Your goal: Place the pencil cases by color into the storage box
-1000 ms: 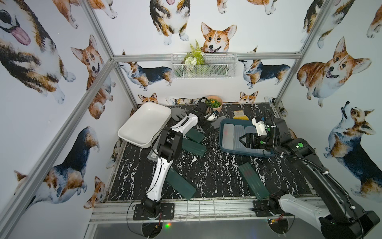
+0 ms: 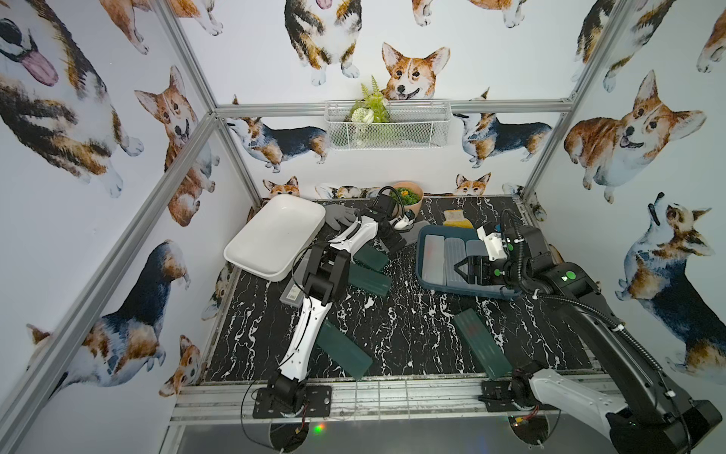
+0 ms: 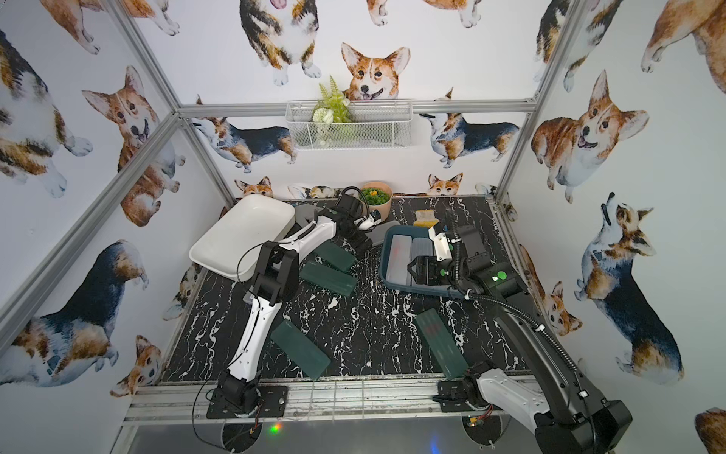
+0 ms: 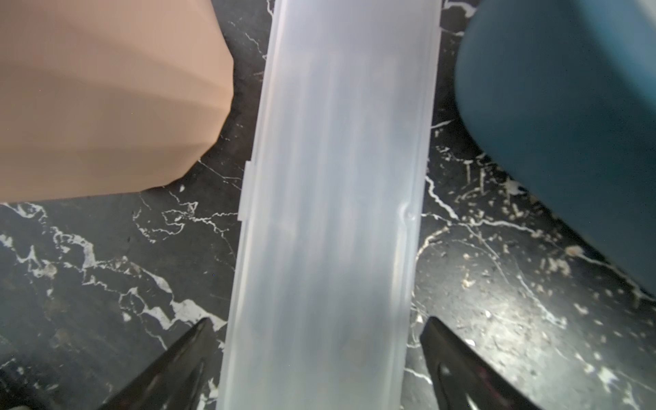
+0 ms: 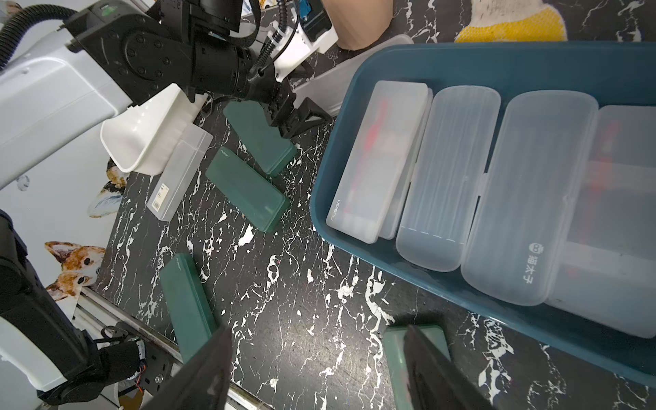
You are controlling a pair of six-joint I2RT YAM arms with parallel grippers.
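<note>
A clear pencil case point(image 4: 328, 205) lies flat between the plant pot and the blue storage box point(image 5: 341, 136). My left gripper is open, a fingertip to either side of this case, with gaps between. Several clear cases point(image 5: 447, 177) lie inside the blue box. Above that box my right gripper point(image 2: 463, 266) hovers, open and empty. Another clear case point(image 5: 179, 171) rests beside the white bin point(image 2: 276, 236). Several green cases lie about the table, including a front-left one point(image 2: 344, 349), a front-right one point(image 2: 482, 344) and one near the left arm point(image 2: 369, 280).
The terracotta pot point(image 3: 376, 200) stands close behind the left gripper. A yellow-and-white glove point(image 5: 512, 27) lies behind the blue box, and a grey glove point(image 2: 340, 217) beside the white bin. Open tabletop point(image 2: 412, 333) stretches across the front middle.
The left arm's middle has shifted slightly to the right, while its gripper stays by the same clear case. The right arm looks nearly unmoved, and the cases lie as before.
</note>
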